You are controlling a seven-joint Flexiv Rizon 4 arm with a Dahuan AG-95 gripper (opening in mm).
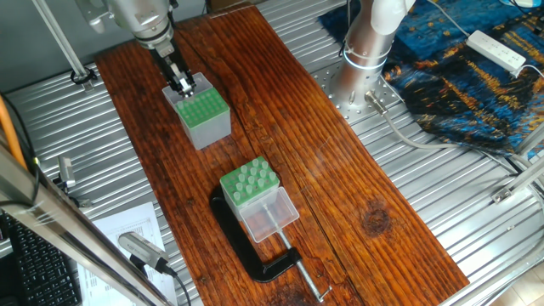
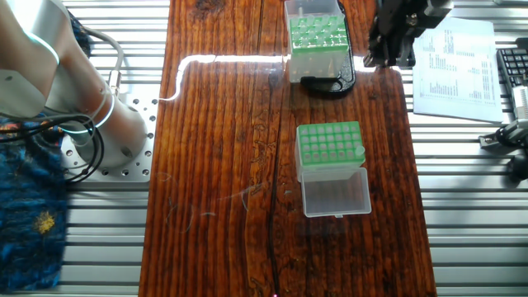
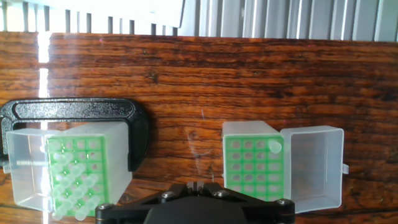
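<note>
Two clear boxes with green perforated tops stand on the wooden table. One rack [image 2: 330, 142] has a single pale piece [image 2: 360, 152] standing at a corner; its other holes look empty. Several pale upright pieces [image 3: 78, 177] fill much of the other rack [image 1: 237, 185]. In exterior view 1 my gripper [image 1: 184, 87] overlaps the nearly empty box's lid, pointing down. Exterior view 2 has the gripper [image 2: 391, 59] at the upper right, apart from both boxes. Only dark linkage shows at the bottom of the wrist view, so how far apart the gripper's fingers stand is unclear. Nothing held can be made out.
A black clamp [image 3: 74, 111] grips beside the fuller box, its screw rod [image 1: 304, 274] jutting out. Open clear lids [image 2: 337, 193] [image 1: 269, 217] adjoin the boxes. My arm's base [image 1: 350, 88] stands at the table's side. Much of the table [image 2: 223, 181] is bare.
</note>
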